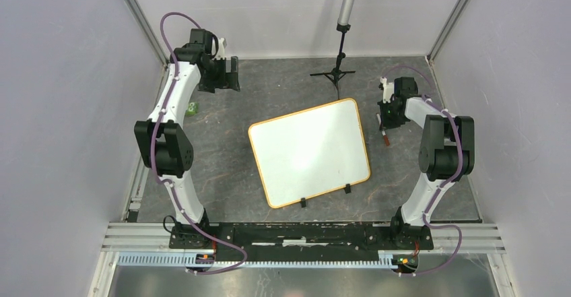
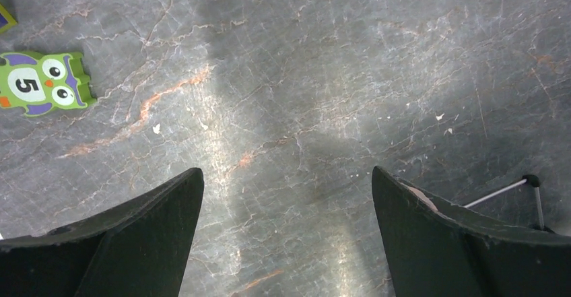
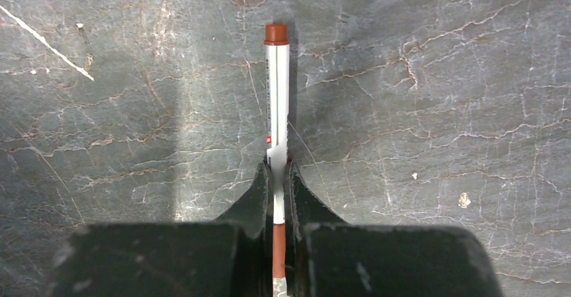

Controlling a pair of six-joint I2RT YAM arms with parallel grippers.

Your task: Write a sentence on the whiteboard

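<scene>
The whiteboard (image 1: 310, 154), blank with a yellow rim, lies tilted at the middle of the table. To its right, my right gripper (image 1: 382, 119) is shut on a white marker with reddish-brown ends. In the right wrist view the marker (image 3: 277, 95) points straight away from me, pinched between the fingertips, its brown cap (image 3: 279, 277) towards me. It is close over the table; whether it touches cannot be told. My left gripper stands wide open over bare table at the back left, nothing between its fingers.
A green owl block (image 2: 47, 83) marked 5 lies left of my left gripper. A lamp tripod (image 1: 337, 75) stands behind the whiteboard. Two black clips (image 1: 347, 188) sit on the board's near edge. Table between the left arm and the board is clear but for the green owl block beside the arm.
</scene>
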